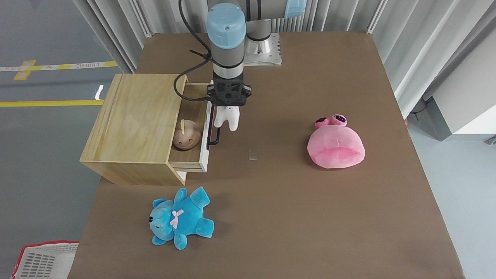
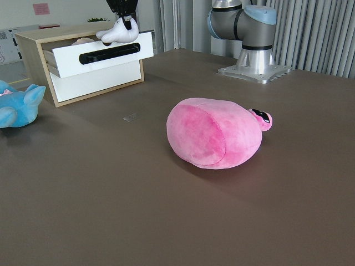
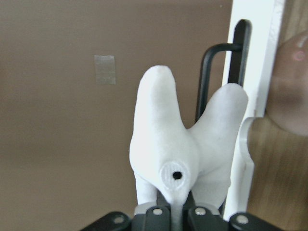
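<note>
My gripper (image 1: 223, 105) is shut on a white tooth-shaped plush (image 1: 227, 118), seen close in the wrist view with two prongs up and a dark spot on it. The plush is held over the front edge of the pulled-out drawer (image 1: 203, 160) of a wooden cabinet (image 1: 130, 121), by its black handle (image 3: 204, 77). A round brown smiling toy (image 1: 186, 137) lies inside the drawer. In the left view the plush (image 2: 119, 33) appears just above the white drawer front (image 2: 72, 64).
A blue bear (image 1: 186, 216) lies in front of the cabinet. A pink plush (image 1: 335, 148) sits at the right of the brown table (image 1: 297, 223). The table's middle is clear. A red-rimmed basket (image 1: 44, 260) stands off the table, lower left.
</note>
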